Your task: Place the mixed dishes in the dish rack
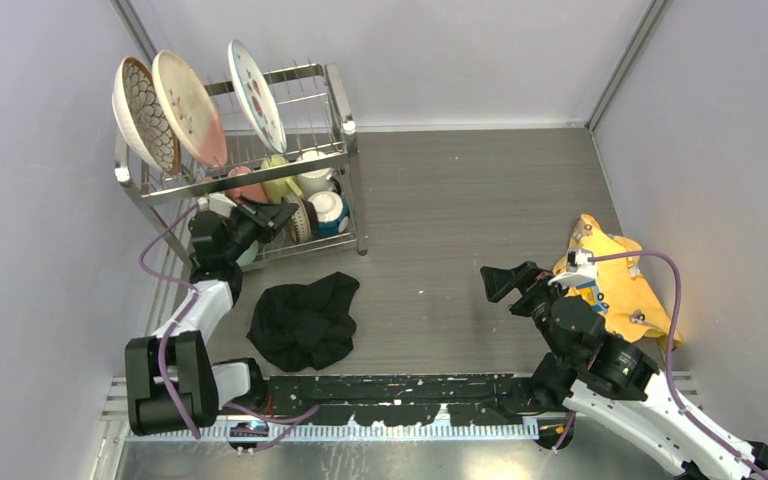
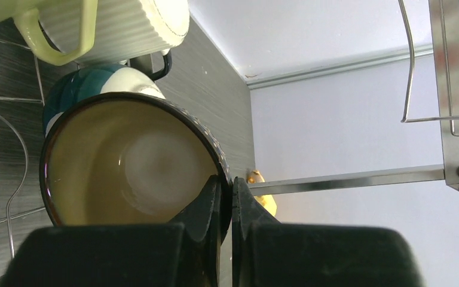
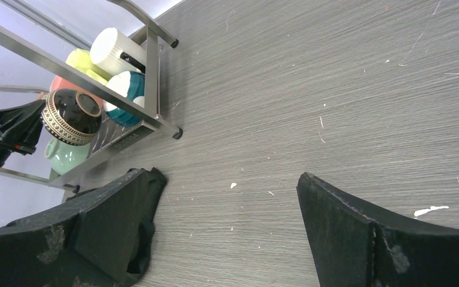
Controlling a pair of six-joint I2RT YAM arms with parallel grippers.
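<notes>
My left gripper [image 1: 280, 212] is shut on the rim of a dark-rimmed bowl, inside the lower tier of the dish rack [image 1: 345, 100]; in the right wrist view this bowl [image 3: 75, 119] tilts among other cups. Beside it are a teal-and-white cup [image 1: 330, 215], a yellow-green mug [image 2: 54, 42], a white mug [image 3: 110, 51], a pink cup [image 1: 245, 180] and a mint cup [image 3: 66, 155]. Three plates or bowls [image 1: 188, 110] stand on the upper tier. My right gripper [image 1: 505, 280] stands open and empty, away from the rack at the right.
A black cloth [image 1: 302, 320] lies in front of the rack. A yellow cloth [image 1: 620, 285] lies by the right wall. The middle and back right of the floor [image 1: 470, 190] are clear.
</notes>
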